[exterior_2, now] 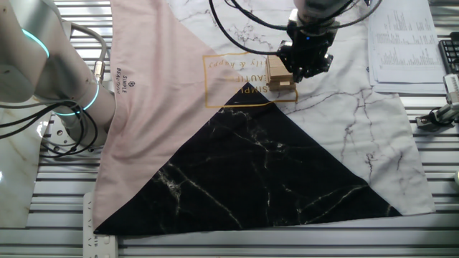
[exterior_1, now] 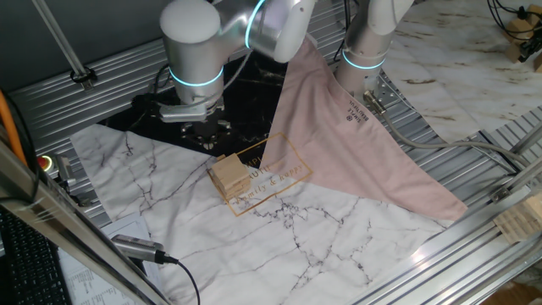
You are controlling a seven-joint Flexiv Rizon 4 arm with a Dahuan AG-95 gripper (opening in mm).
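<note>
Light wooden blocks (exterior_1: 229,176) stand close together on the marble-print cloth (exterior_1: 313,246), at the left end of its gold-framed lettering. In the second exterior view the blocks (exterior_2: 280,72) show beside and partly behind my dark gripper (exterior_2: 307,57). Seen from the first exterior view, my gripper (exterior_1: 206,135) hangs above the black part of the cloth, apart from the blocks and behind them. Its fingers are too dark and small for me to make out their opening. Nothing can be seen held in it.
The cloth has a pink section (exterior_1: 339,135) with some wrinkles, running toward the arm's base (exterior_1: 364,68). At the left lie a keyboard (exterior_1: 30,267), printed sheets (exterior_1: 93,275) and a camera-like device (exterior_1: 138,248) with a cable. The cloth's front middle is clear.
</note>
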